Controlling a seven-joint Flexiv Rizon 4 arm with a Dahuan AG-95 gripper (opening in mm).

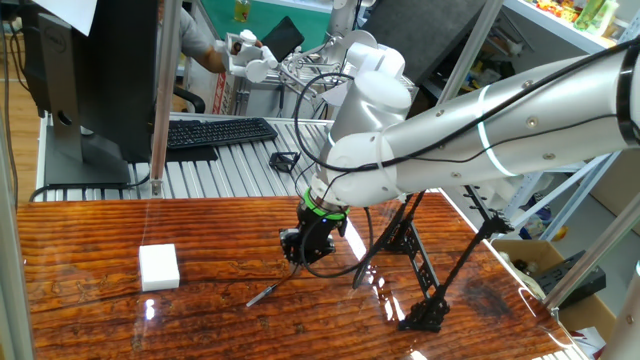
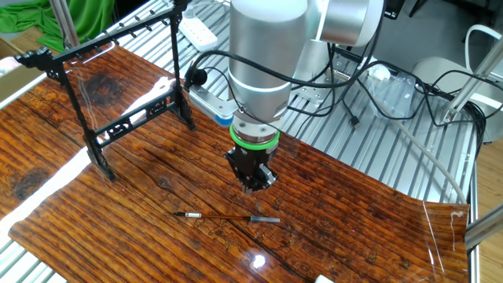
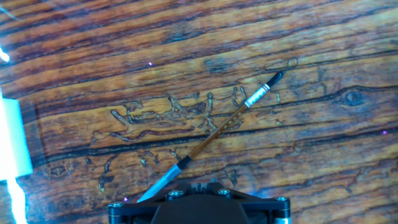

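Note:
A paintbrush (image 3: 217, 132) with a brown handle, dark tip and clear-grey end lies flat on the wooden table. It runs diagonally in the wrist view, its clear end close to my gripper's edge of the picture. In exterior view 2 the brush (image 2: 228, 217) lies in full sight, in front of the gripper (image 2: 256, 187). My gripper points down above the table, its two sides spread wide and nothing seen between them. From exterior view 1 the gripper (image 1: 300, 256) hides the far part of the brush (image 1: 262, 294).
A black rack (image 2: 130, 118) stands on the table beside the arm. A white block (image 1: 159, 267) sits well away on the other side. Bare wood surrounds the brush. A loose cable (image 1: 371, 240) loops near the gripper.

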